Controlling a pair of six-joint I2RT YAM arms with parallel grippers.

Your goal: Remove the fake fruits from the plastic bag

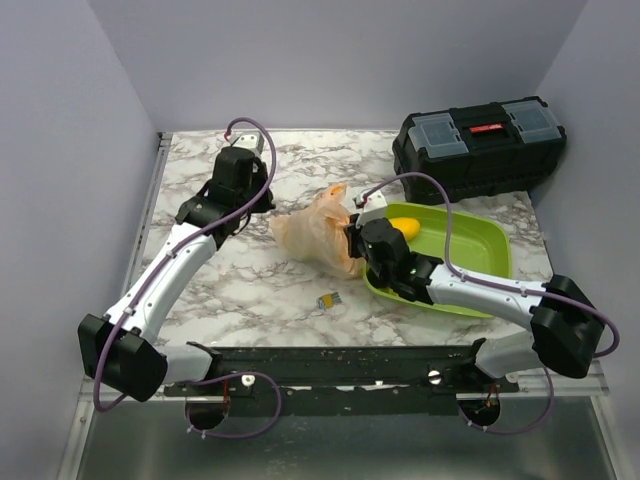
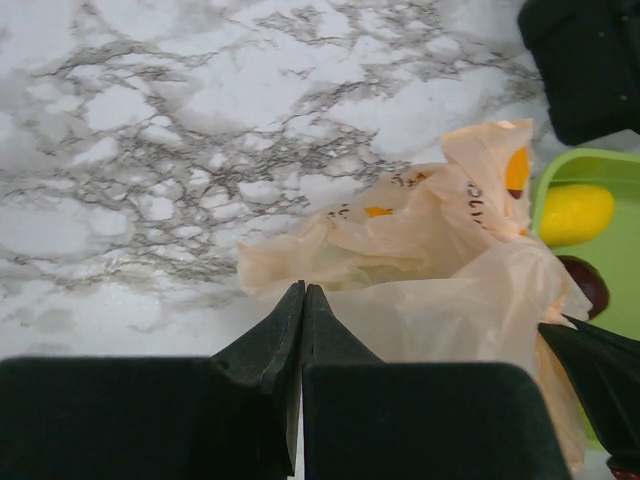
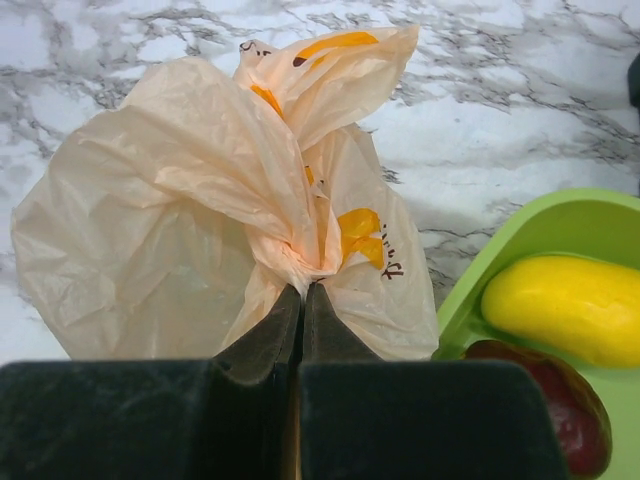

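Note:
A pale peach plastic bag [image 1: 312,235] with orange and dark print is crumpled in the middle of the table. My right gripper [image 1: 354,240] is shut on it: the film [image 3: 290,262] bunches up at its fingertips in the right wrist view. My left gripper is shut with nothing between its fingers; from above it hovers just left of the bag. A yellow fruit [image 3: 565,308] and a dark red one [image 3: 560,405] lie in the green bin [image 1: 480,255]. Whether any fruit is inside the bag cannot be seen.
Behind the bin stands a black toolbox [image 1: 480,150]. A small blue-and-yellow item [image 1: 328,300] lies in front of the bag. Clear marble tabletop [image 1: 240,290] spreads to the left and front. The right arm covers part of the bin.

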